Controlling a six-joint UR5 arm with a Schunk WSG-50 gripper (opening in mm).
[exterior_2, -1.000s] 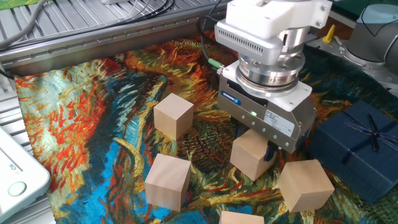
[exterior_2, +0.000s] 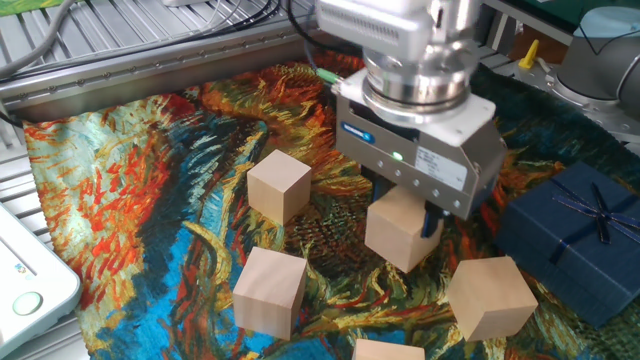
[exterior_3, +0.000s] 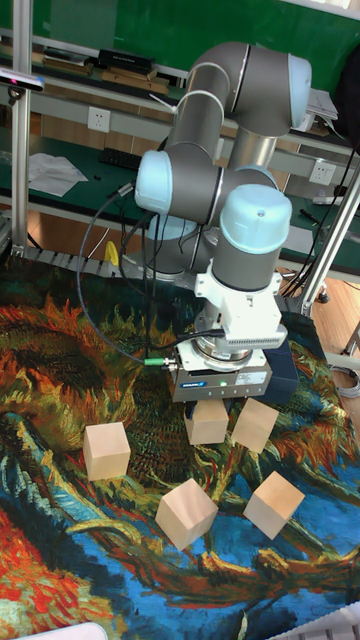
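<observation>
My gripper (exterior_2: 405, 214) is shut on a pale wooden cube (exterior_2: 395, 236), with one dark finger (exterior_2: 432, 222) against its right side. The other finger is mostly hidden behind the cube. In exterior view 3 the same cube (exterior_3: 208, 425) hangs right under the gripper body. Loose wooden cubes sit around it: one to the left (exterior_2: 280, 187), another at the lower left (exterior_2: 270, 293), and a cube at the lower right (exterior_2: 491, 298). The bottom edge of exterior view 2 cuts off one more cube (exterior_2: 390, 350).
A dark blue gift box (exterior_2: 580, 245) with a ribbon stands at the right. The painted cloth (exterior_2: 120, 200) is bare on its left side. A white device (exterior_2: 30, 285) lies beyond the cloth's left edge, and a metal rail (exterior_2: 160, 70) runs behind it.
The gripper and the cube in it have moved up and slightly left in exterior view 2. The other cubes have stayed put.
</observation>
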